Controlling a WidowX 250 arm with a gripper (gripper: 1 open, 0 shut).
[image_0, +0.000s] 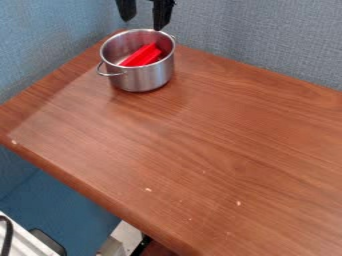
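Observation:
A steel pot (140, 75) with loop handles stands at the back left of the wooden table, with a red elongated object (142, 56) lying inside it. Above the pot, at the top edge of the view, hangs my black gripper (144, 14), its two fingers apart and nothing seen between them.
The wooden table (201, 150) is clear apart from the pot. Grey-blue padded walls (267, 45) border it at the back and left. Some white and dark items sit below the table at the lower left.

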